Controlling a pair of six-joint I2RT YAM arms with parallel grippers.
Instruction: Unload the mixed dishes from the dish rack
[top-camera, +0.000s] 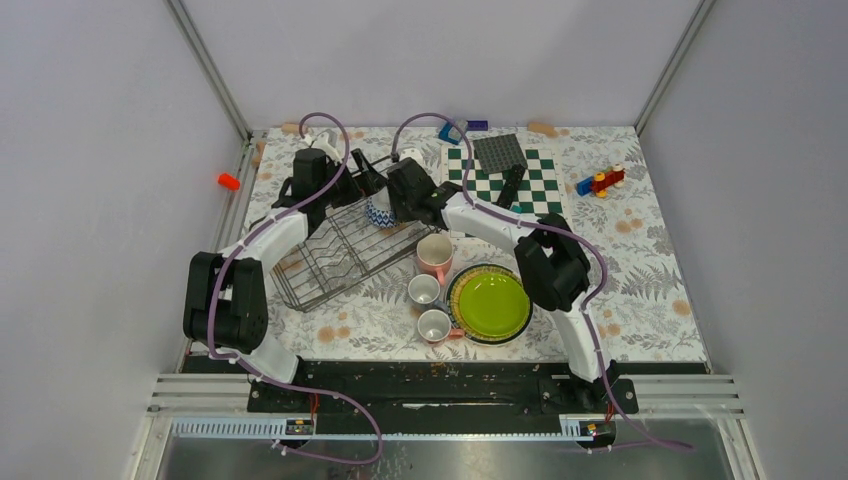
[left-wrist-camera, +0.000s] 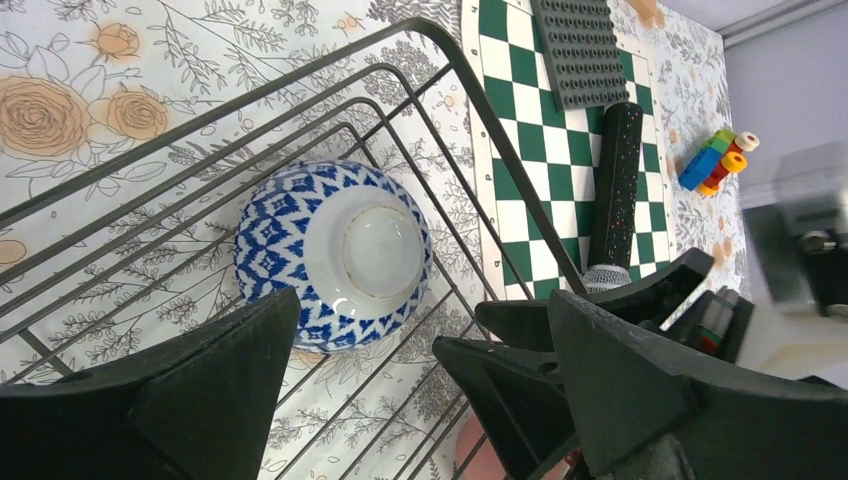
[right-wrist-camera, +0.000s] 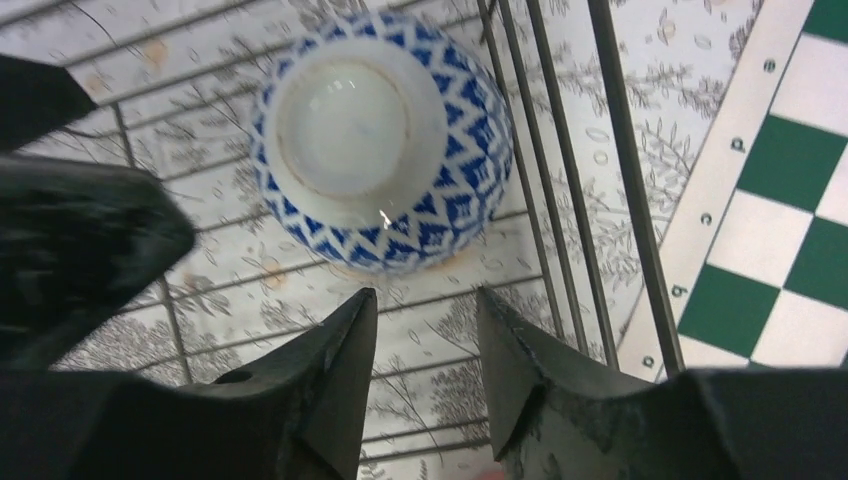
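An upside-down blue-and-white bowl (left-wrist-camera: 290, 240) rests in the far right end of the wire dish rack (top-camera: 345, 262). My left gripper is open over the rack, its fingers wide apart and the bowl beyond and between them in the left wrist view. Close to the bowl's other side is my right gripper, its fingers part open with bare rack wires between them. In the right wrist view the bowl (right-wrist-camera: 450, 150) lies ahead of those fingertips, apart from them. Neither gripper holds anything.
In front of the rack stand a pink-handled mug (top-camera: 434, 252), a grey cup (top-camera: 424, 290), another cup (top-camera: 434, 325) and a green plate (top-camera: 492, 304). The checkered board (top-camera: 543, 185) lies at the right. Both grippers are close together, with the left one's dark finger near the right's view.
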